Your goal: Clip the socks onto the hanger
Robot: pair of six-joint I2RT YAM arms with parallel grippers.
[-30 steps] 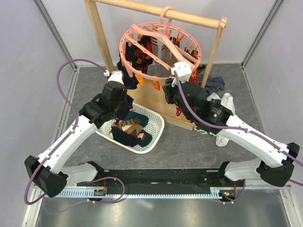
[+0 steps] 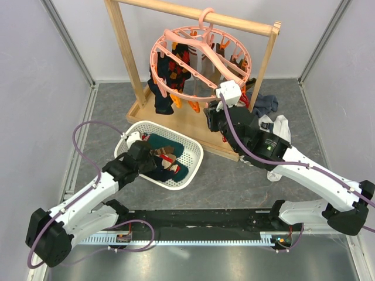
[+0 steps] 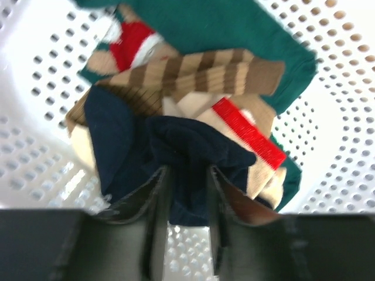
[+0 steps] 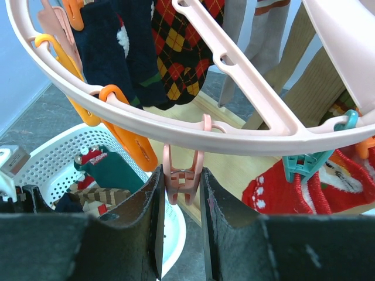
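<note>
My left gripper (image 2: 146, 158) is down in the white basket (image 2: 192, 153) at a dark navy sock (image 3: 120, 149); the navy cloth is between and behind its blurred fingers, and I cannot tell whether it grips it. Other socks, green (image 3: 263, 41), striped brown (image 3: 217, 76) and red-banded, lie there too. My right gripper is shut on a pink clip (image 4: 181, 172) hanging from the round pink hanger (image 2: 202, 93). Socks hang clipped to the hanger, dark navy (image 4: 105, 52) and argyle (image 4: 181, 52) among them.
The hanger hangs on a wooden stand (image 2: 126, 52) behind the basket. Dark and white cloths (image 2: 275, 129) lie right of the stand. The grey floor in front of the basket is clear.
My left gripper has gone from raised beside the hanger down into the basket. The right arm has barely moved, slightly right.
</note>
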